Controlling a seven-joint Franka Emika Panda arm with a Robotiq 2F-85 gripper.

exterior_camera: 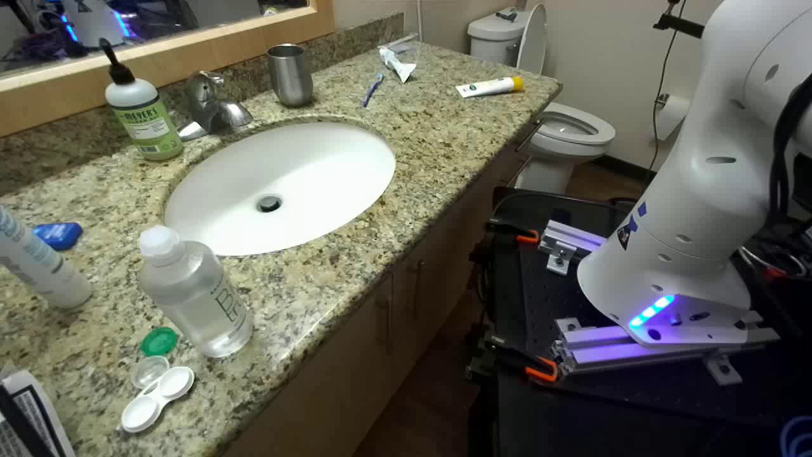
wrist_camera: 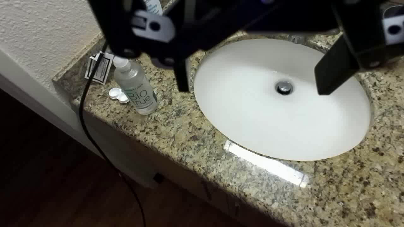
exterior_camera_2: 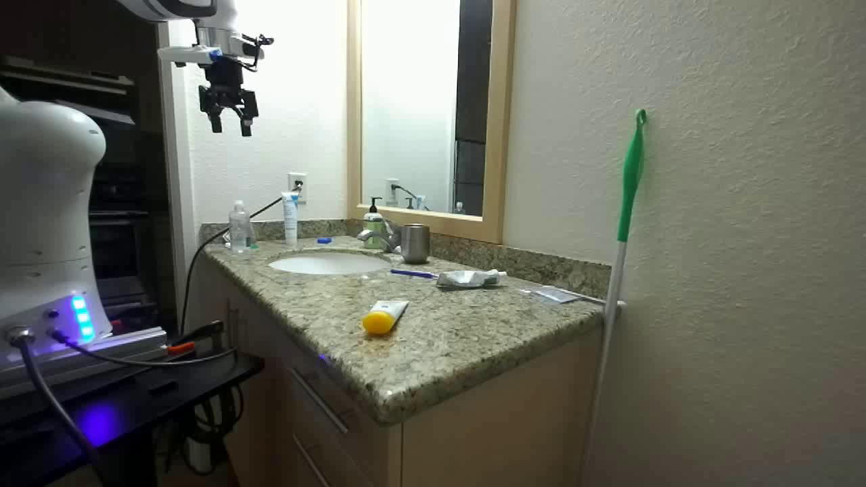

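Observation:
My gripper (exterior_camera_2: 231, 130) hangs high above the counter near the sink, open and empty. In the wrist view its dark fingers (wrist_camera: 337, 70) spread wide over the white sink (wrist_camera: 246, 121). Left of the sink stands a clear Bio True bottle (wrist_camera: 138, 89) with a white cap, upright. Beside it lies an open white contact lens case (exterior_camera: 157, 399), with a green lid (exterior_camera: 158, 341) and a clear lid close by. A white tube (exterior_camera: 38, 263) stands behind the bottle, near a small blue box (exterior_camera: 58, 235).
A soap bottle (exterior_camera: 144, 114), the faucet (exterior_camera: 209, 103) and a steel cup (exterior_camera: 290, 75) line the sink's back. A toothbrush (exterior_camera: 373, 90), a crumpled tube (exterior_camera: 397, 65) and a yellow-capped tube (exterior_camera: 489, 87) lie beyond. A black cable (wrist_camera: 89, 132) hangs over the counter's left end. The front counter strip is clear.

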